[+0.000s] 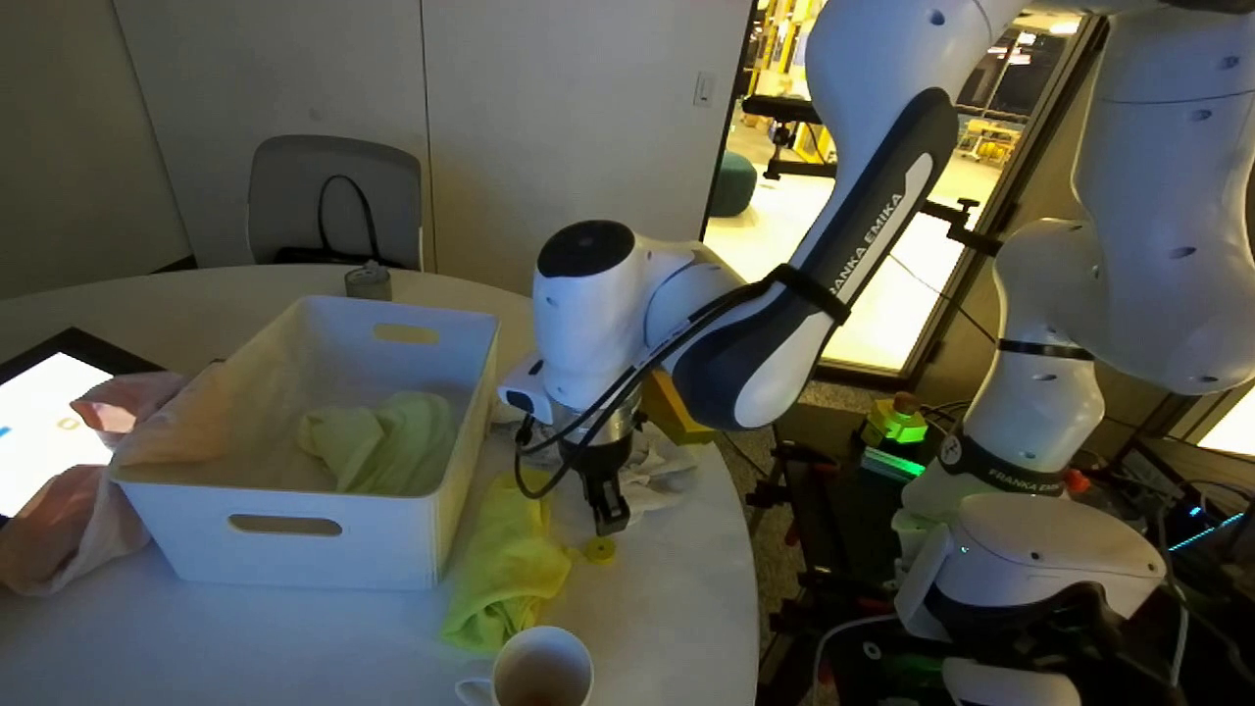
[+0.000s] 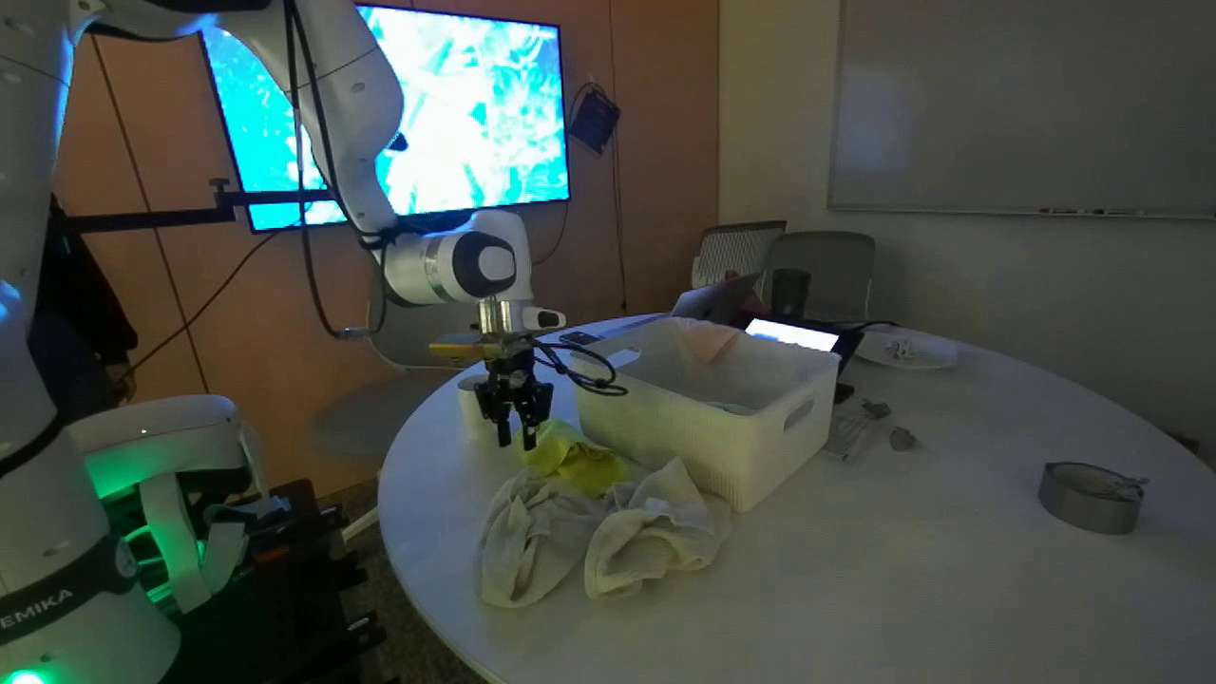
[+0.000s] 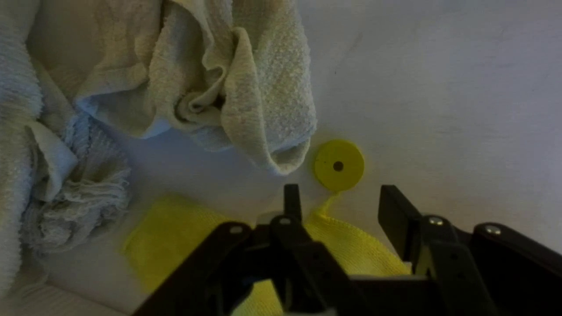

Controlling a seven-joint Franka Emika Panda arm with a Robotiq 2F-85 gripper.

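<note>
My gripper has its fingers apart, with nothing held between them. In the second exterior view the gripper hangs above the table. A round yellow disc with a dark centre hole lies on the table just beyond the fingertips in the wrist view. Its lower edge meets a thin tip of the yellow cloth, which stretches beneath the fingers and is partly hidden by them. In the first exterior view, the disc is just below the gripper, beside the yellow cloth.
Crumpled whitish cloths lie beside the disc. A white bin with a pale green cloth inside stands left of the gripper. The mug is at the near edge. Table surface right of the disc is bare.
</note>
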